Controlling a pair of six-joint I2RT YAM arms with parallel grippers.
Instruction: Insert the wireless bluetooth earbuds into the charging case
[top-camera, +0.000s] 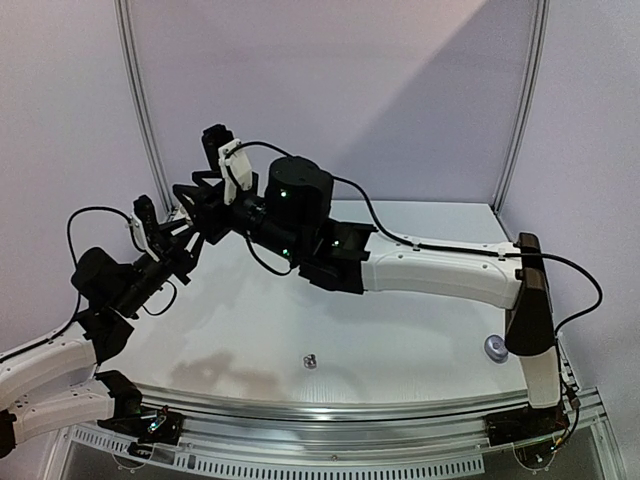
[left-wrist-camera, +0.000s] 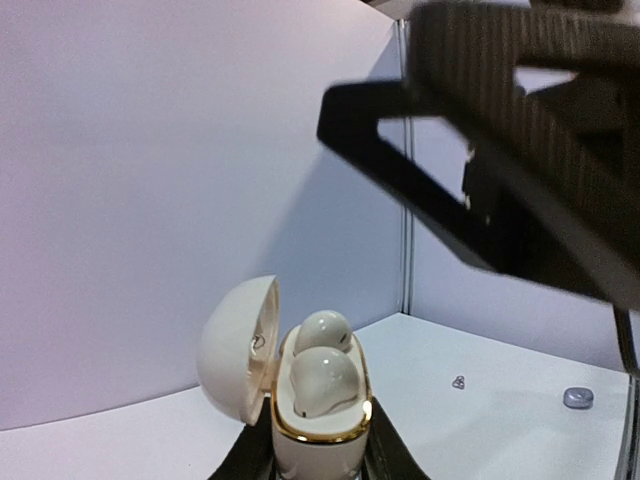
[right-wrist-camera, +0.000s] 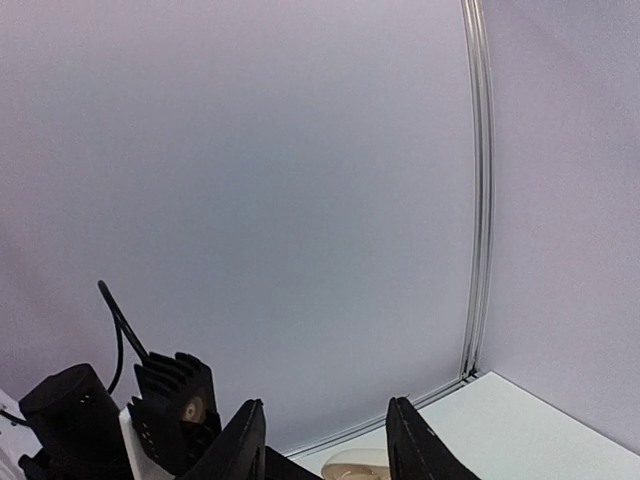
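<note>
The white charging case with a gold rim is held upright, its lid swung up to the left. Two white earbuds sit side by side in it: the nearer earbud and the farther earbud. My left gripper is shut around the case's lower body. Above and right of the case in the left wrist view are the dark fingers of my right gripper, standing apart with nothing held between them. Only the lid's top edge shows low in the right wrist view.
A small grey round object rests near the table's right edge, and a small shiny piece lies at front centre. The table is otherwise mostly bare. Both grippers are close together at the left, above the table.
</note>
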